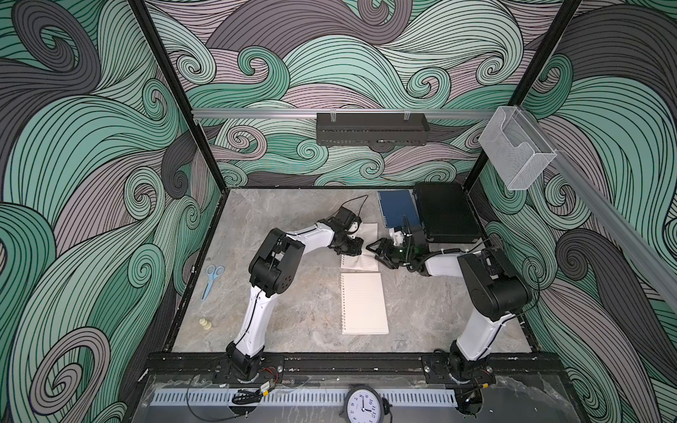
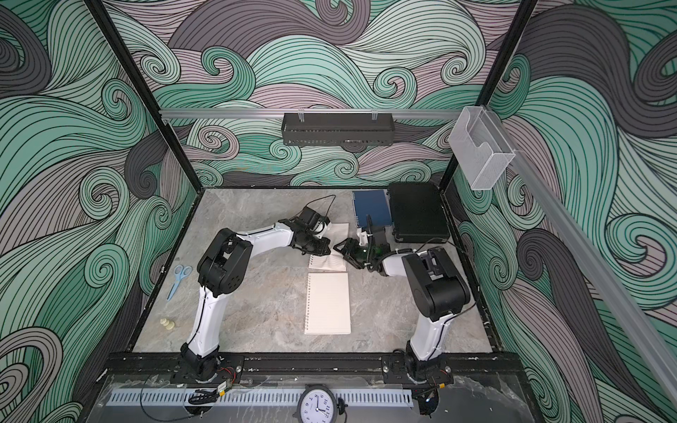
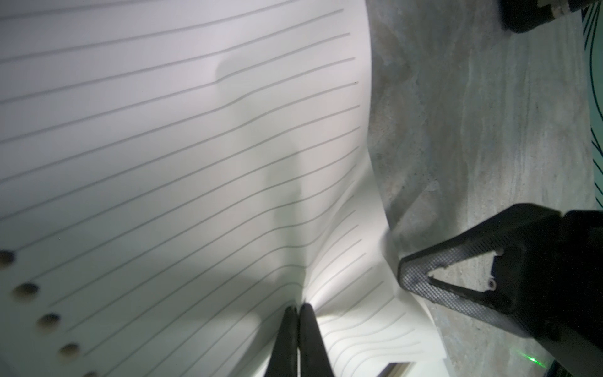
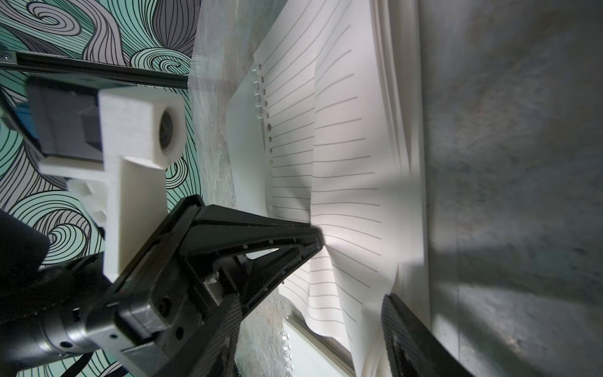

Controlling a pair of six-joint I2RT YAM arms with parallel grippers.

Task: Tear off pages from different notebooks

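A lined spiral notebook [image 1: 370,230] lies near the table's middle, under both grippers. My left gripper is shut on its loose top page [image 3: 188,157]. Creases run out from the pinch, and the page bulges beside the fingers. In the right wrist view the page [image 4: 345,157] rises in a fold, with a few leaf edges curling up along the right side. My right gripper stands open at the notebook's right edge, its fingers [image 4: 408,339] apart; whether the sheet's edge lies between them cannot be told. A second notebook [image 1: 364,303] lies open in front, blank.
A blue notebook [image 1: 397,208] and a black case [image 1: 444,211] lie at the back right. Blue scissors [image 1: 211,280] and a small pale object [image 1: 204,323] are on the left. The table's back left and front right are clear.
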